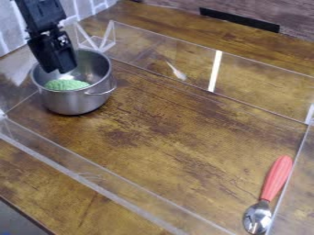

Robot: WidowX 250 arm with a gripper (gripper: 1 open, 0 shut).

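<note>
A steel pot point(83, 99) stands at the left of the wooden surface, with a pale green item point(66, 84) inside it. My black gripper point(55, 66) hangs over the pot's back left rim, open, its lower end just above or inside the opening; whether it touches the pot I cannot tell. An ice cream scoop with a red handle point(276, 176) and metal head lies at the lower right.
Clear plastic walls point(252, 78) enclose the work area on the wooden table point(172, 138). The middle and right of the surface are clear apart from the scoop. A dark strip lies beyond the back wall.
</note>
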